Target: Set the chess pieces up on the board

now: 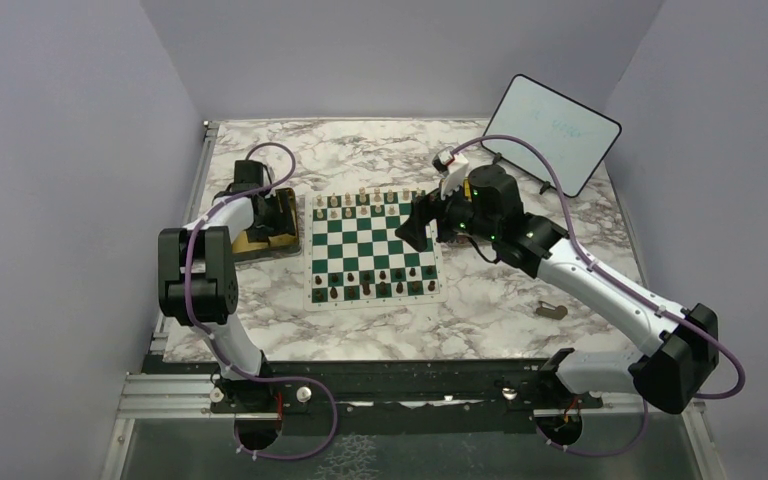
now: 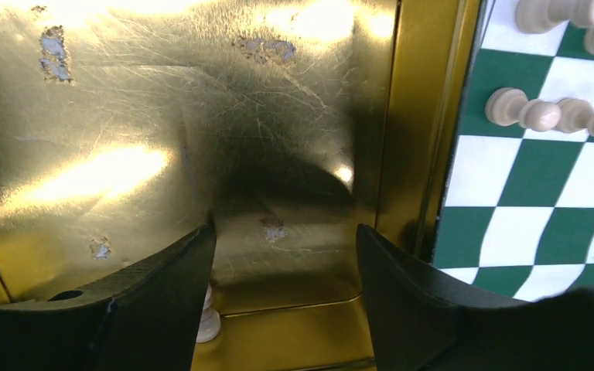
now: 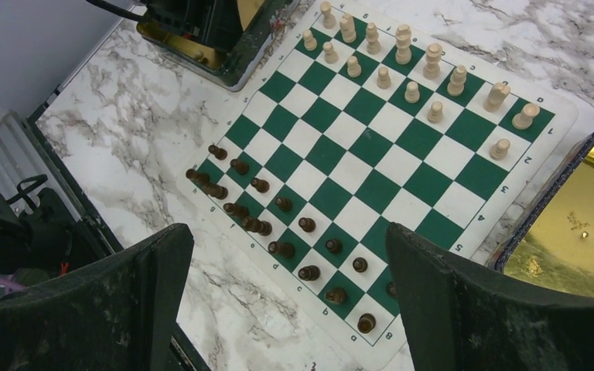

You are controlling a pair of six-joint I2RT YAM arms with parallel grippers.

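Observation:
My left gripper is open low over the gold tray (image 2: 418,93) left of the chessboard. A white piece (image 2: 208,328) lies at that tray's near wall, partly hidden by a finger. On the green-and-white board (image 1: 370,240), white pieces (image 3: 431,62) stand in rows along one side, dark pieces (image 3: 307,224) along the opposite side. My right gripper is open above the board's right part, nothing between its fingers.
A second gold tray (image 3: 564,224) sits right of the board, mostly under the right arm in the top view. A whiteboard (image 1: 550,130) stands back right; a small brown object lies on the marble table in front.

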